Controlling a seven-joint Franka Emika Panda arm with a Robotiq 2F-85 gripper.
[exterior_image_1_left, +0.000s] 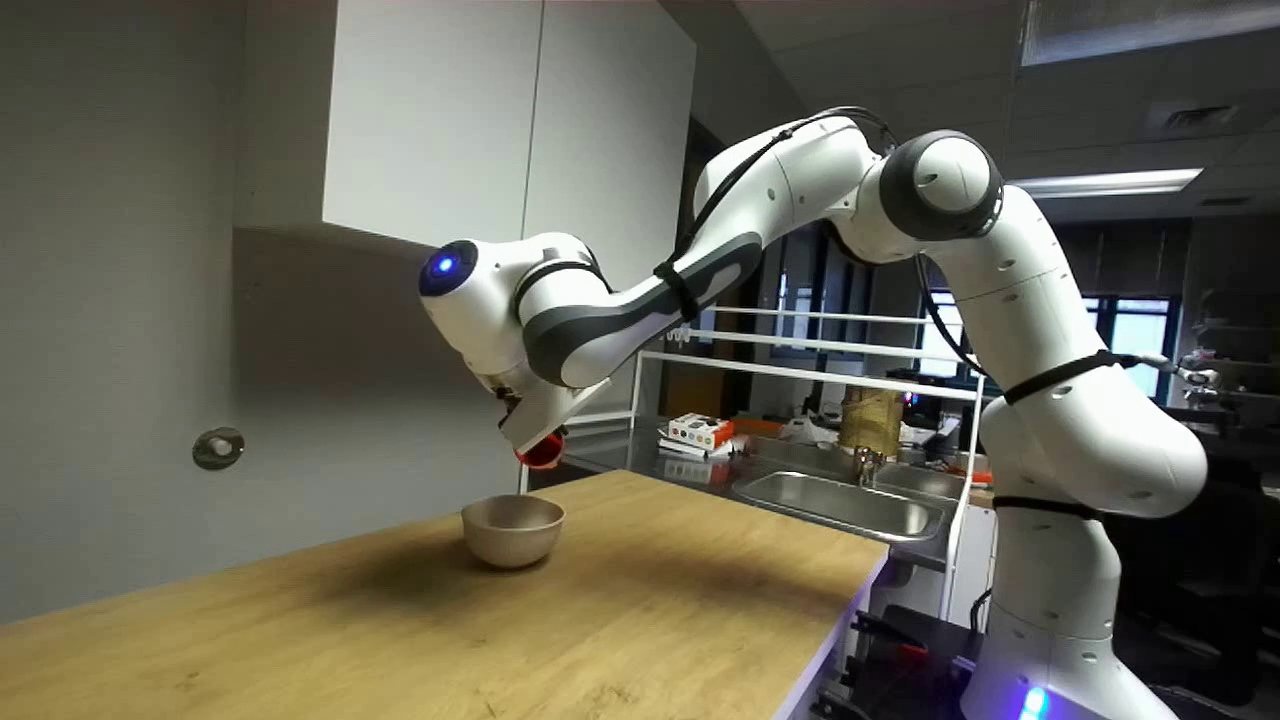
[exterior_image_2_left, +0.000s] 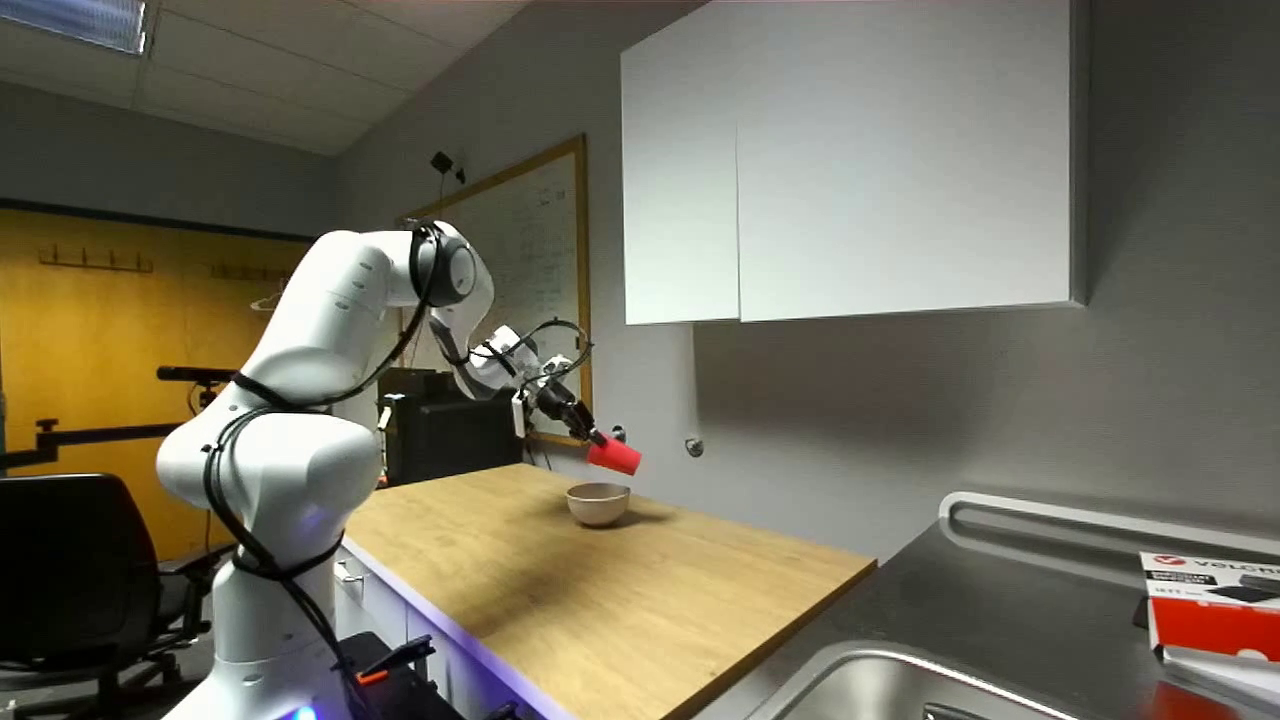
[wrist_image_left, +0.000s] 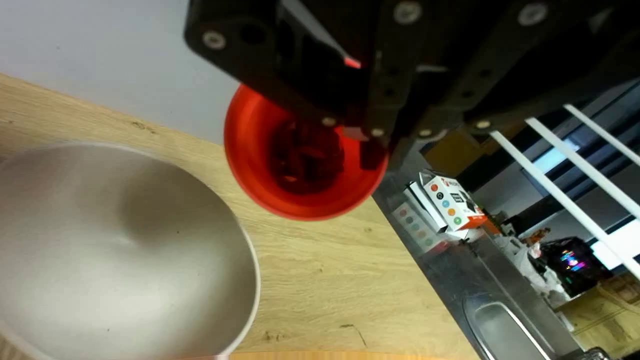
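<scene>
My gripper (exterior_image_2_left: 597, 438) is shut on the rim of a red cup (exterior_image_2_left: 615, 456), high above the wooden counter. The cup is tilted well over on its side. Some dark reddish contents, too blurred to identify, lie deep inside the cup (wrist_image_left: 309, 201) in the wrist view. Below and close by stands a beige bowl (exterior_image_1_left: 512, 534), upright on the counter. Its inside (wrist_image_left: 120, 258) looks empty apart from tiny dark specks. In exterior view 1 the wrist hides much of the cup (exterior_image_1_left: 546, 450), and the fingers cannot be made out there.
Around the bowl the wooden counter (exterior_image_1_left: 648, 600) is clear. A grey wall (exterior_image_1_left: 360, 468) rises just behind, and white cabinets (exterior_image_1_left: 432, 120) hang above. On the right are a white rack (exterior_image_1_left: 816, 374), a metal sink (exterior_image_1_left: 840, 502) and some boxes (exterior_image_1_left: 699, 432).
</scene>
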